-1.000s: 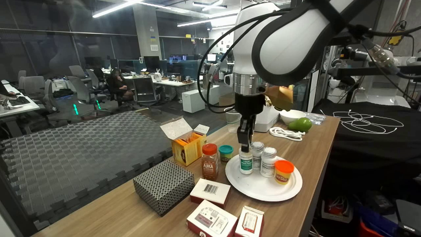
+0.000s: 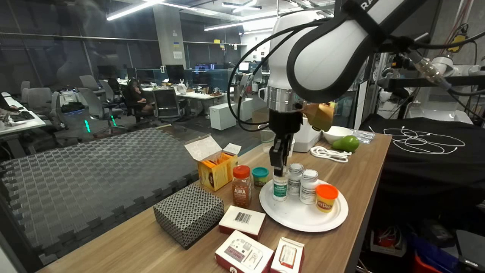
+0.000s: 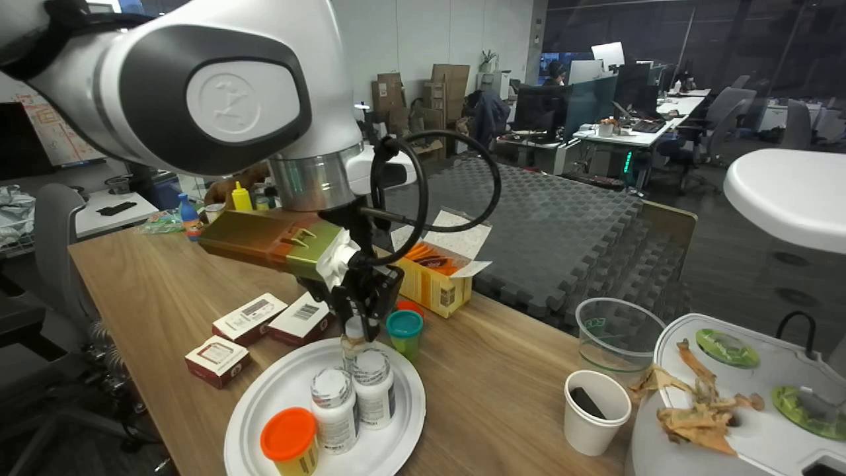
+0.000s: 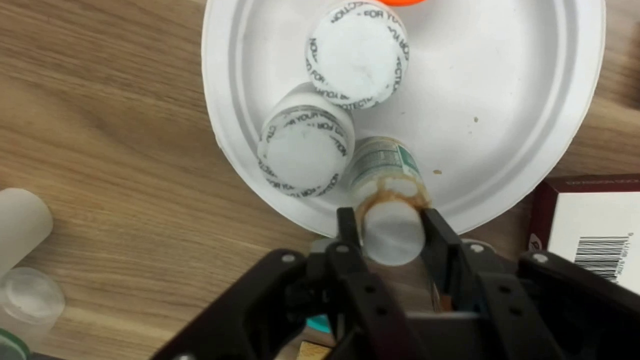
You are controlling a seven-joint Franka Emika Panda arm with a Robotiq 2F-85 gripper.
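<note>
A small white bottle with a green label [image 2: 280, 191] stands upright on the near left part of the white plate [image 2: 303, 223]. My gripper [image 2: 279, 171] reaches down over its top. In the wrist view, the fingers [image 4: 348, 227] straddle the pale cap [image 4: 394, 234], very close to its sides; whether they press on it is not clear. Brown residue rings the bottle's neck. Beside this bottle are two white bottles [image 4: 358, 54] with printed seals on their lids. An orange-lidded Play-Doh tub [image 2: 327, 198] shares the plate.
Close by the plate stand a red-capped spice jar [image 2: 241, 187] and a teal-lidded tub [image 2: 260, 176]. Small boxes [image 2: 243, 220], a patterned box [image 2: 189, 214] and an open yellow carton [image 3: 436, 281] lie around. A paper cup [image 3: 596, 412] stands apart, with bare wood between it and the plate.
Gripper and green-labelled bottle have both shifted slightly left in exterior view 1, and the gripper's tilt has changed a little. The other things on the plate appear unmoved.
</note>
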